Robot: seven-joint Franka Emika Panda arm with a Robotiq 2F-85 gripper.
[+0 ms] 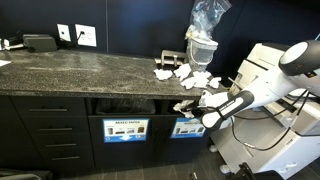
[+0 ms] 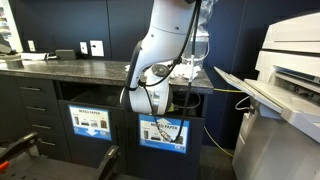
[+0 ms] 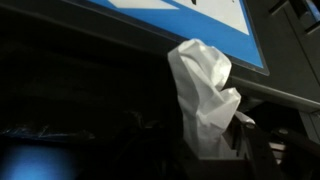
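Note:
In the wrist view, a crumpled white paper (image 3: 203, 95) stands out against the dark bin opening. It lies at my gripper, whose dark fingers blur into the shadow. Whether they still press on the paper cannot be made out. In exterior view 1, my gripper (image 1: 190, 106) is over the right-hand bin, just below the counter's front edge, with whitish paper by it. The bin's front bears a blue and white label (image 1: 188, 127). My arm hides the fingers in exterior view 2.
Several crumpled papers (image 1: 183, 71) lie on the dark counter (image 1: 110, 75) near a clear bag-lined container (image 1: 201, 52). A second labelled bin (image 1: 125, 130) is to the left. A white machine (image 2: 285, 90) rises at the right. The counter's left half is mostly clear.

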